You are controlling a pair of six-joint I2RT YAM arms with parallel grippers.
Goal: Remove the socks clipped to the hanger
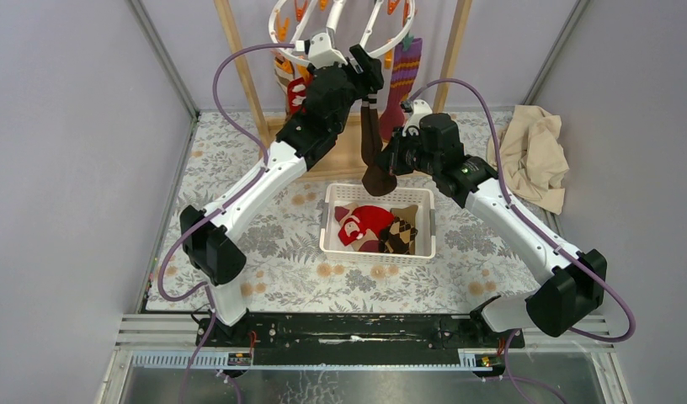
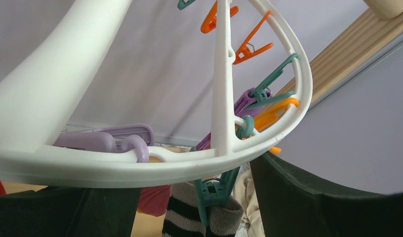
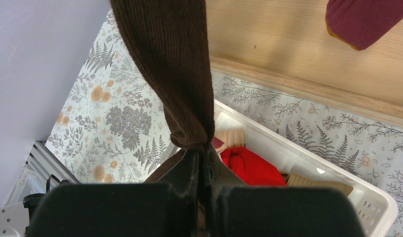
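A long brown sock (image 1: 371,139) with a striped cuff (image 2: 182,212) hangs below the white round hanger (image 2: 140,170). Its cuff is held by a teal clip (image 2: 213,192). Just under the hanger's rim, my left gripper stands open, a finger (image 2: 298,197) on each side of clip and cuff. My right gripper is shut on the sock's lower part, which bunches at the fingertips. Farther along the hanger hang a purple and orange striped sock (image 1: 405,71) and a red sock (image 1: 296,91).
Under the sock stands a white basket (image 1: 332,244) with several socks in it. A beige cloth (image 1: 529,156) lies at the right. The hanger's wooden stand (image 1: 454,55) rises behind. Patterned table to the basket's left is clear.
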